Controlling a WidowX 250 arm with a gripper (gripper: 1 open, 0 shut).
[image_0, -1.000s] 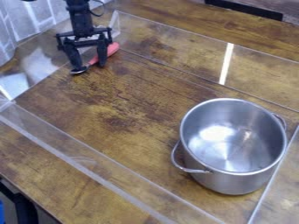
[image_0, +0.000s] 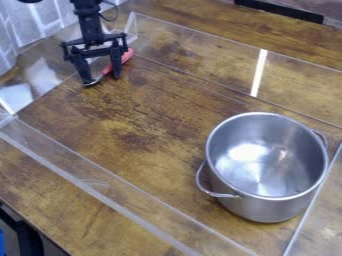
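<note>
At the upper left of the camera view my black gripper (image_0: 99, 66) is lowered to the wooden table, beside a small red object (image_0: 123, 58) that lies partly behind its fingers. I cannot tell whether the fingers are closed on it. A large steel pot (image_0: 265, 165) with wire handles stands at the lower right.
Clear plastic strips (image_0: 120, 203) border the work area, and a pale wall or sheet stands at the left behind the arm. The middle of the wooden table (image_0: 160, 125) is bare.
The gripper has shifted very slightly; the pot is unchanged.
</note>
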